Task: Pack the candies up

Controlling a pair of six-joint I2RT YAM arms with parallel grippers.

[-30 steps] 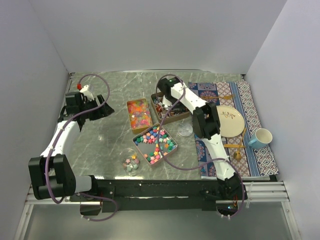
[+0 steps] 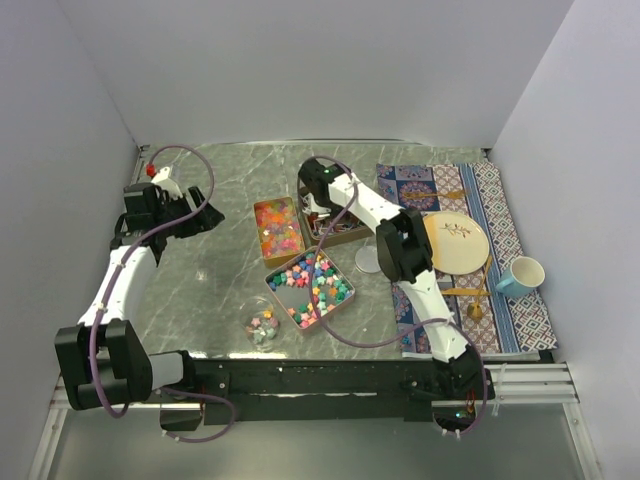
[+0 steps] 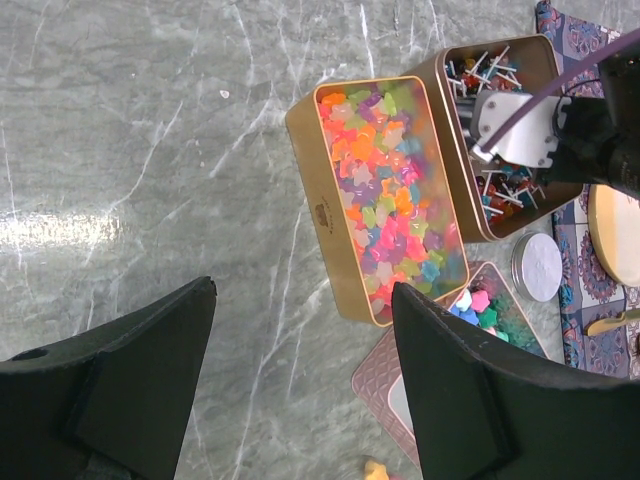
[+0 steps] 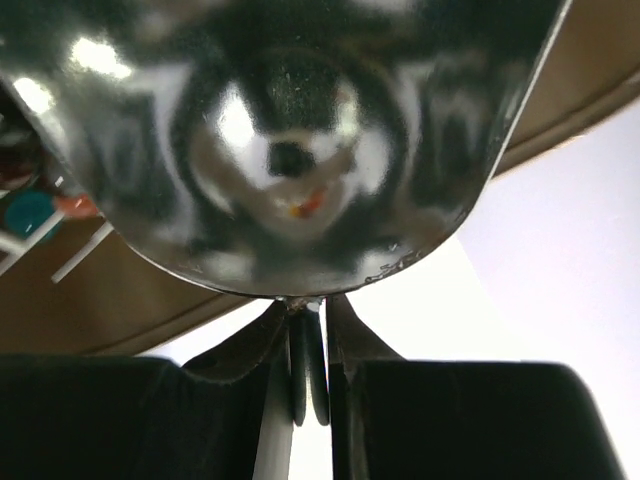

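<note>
My left gripper stands open and empty over bare marble, to the left of the candy boxes. In the top view, my right gripper [image 2: 318, 178] is at the tin of lollipops [image 2: 342, 240], covering part of it. The right wrist view shows a shiny metal scoop [image 4: 290, 190] close up, its thin handle between my fingers; the bowl blocks most of the tin. Gummy candies [image 3: 385, 190] fill the gold box [image 3: 332, 240]. Star candies [image 2: 322, 285] lie in the pale box [image 2: 283, 305]. A clear jar [image 2: 262, 325] holds a few stars.
A round silver lid [image 2: 367, 259] lies right of the boxes. At the right, a patterned cloth [image 2: 508, 230] carries a cream plate [image 2: 457, 243], golden cutlery [image 2: 475, 308] and a blue mug [image 2: 520, 277]. Marble on the left is clear.
The right gripper has moved left over the lollipop tin and now sits nearer its left end. My left arm has barely shifted. The boxes and jar have stayed in place.
</note>
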